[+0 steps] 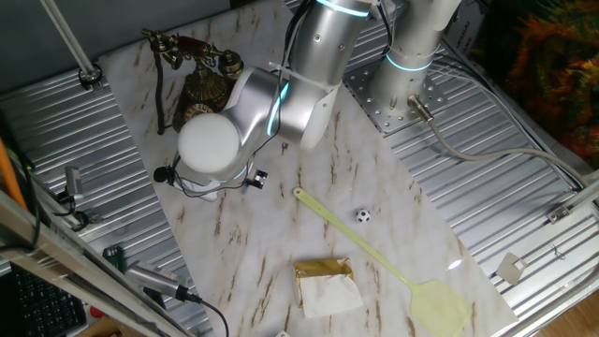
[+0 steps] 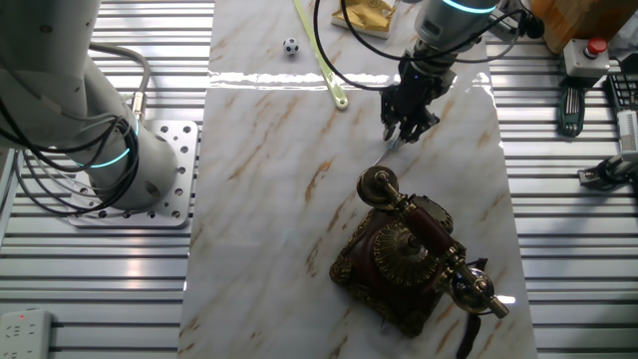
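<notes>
In exterior view 2 my gripper (image 2: 397, 132) points down over the marble-patterned board, just beyond one end of an old-style telephone (image 2: 391, 267). Dark fingers show there, with a thin pale thing (image 2: 389, 150) close below them; whether they hold it is unclear. The telephone's brown and brass handset (image 2: 431, 231) lies across its top. From exterior view 1 the arm's round white wrist cover (image 1: 209, 142) hides the gripper, and the telephone (image 1: 201, 86) stands behind it at the board's far corner.
A yellow-green fly swatter (image 1: 370, 251) lies diagonally on the board. Beside it are a small football (image 1: 363, 215) and a gold and white packet (image 1: 328, 287). Bare board surrounds the telephone on the arm-base side.
</notes>
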